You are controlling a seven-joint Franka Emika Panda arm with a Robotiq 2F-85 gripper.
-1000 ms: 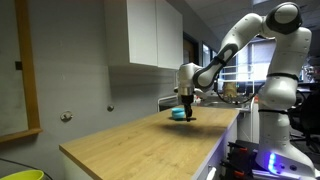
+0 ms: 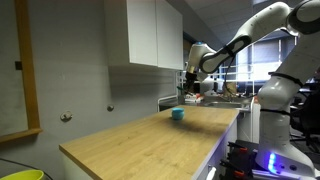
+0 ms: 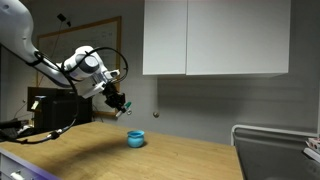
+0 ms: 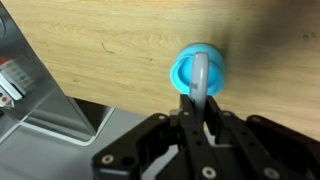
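Observation:
A light blue bowl stands upright on the wooden counter, and shows as a round blue bowl in exterior view 2. My gripper is raised above it, clear of the rim. Seen from the wrist, a slim grey object reaches out from between my fingers and overlaps the bowl. My gripper is shut on this object; its exact kind cannot be made out. Part of the bowl's inside is hidden behind it. In exterior view 1 my gripper is small and dark.
The wooden counter is bare over a wide stretch in front of the bowl. White wall cupboards hang above the back of the counter. A grey sink or tray lies beyond the counter edge at lower left in the wrist view.
My gripper has risen from low beside the bowl to well above it, and the arm has drawn up and back toward the right in exterior view 1. The bowl appears unmoved.

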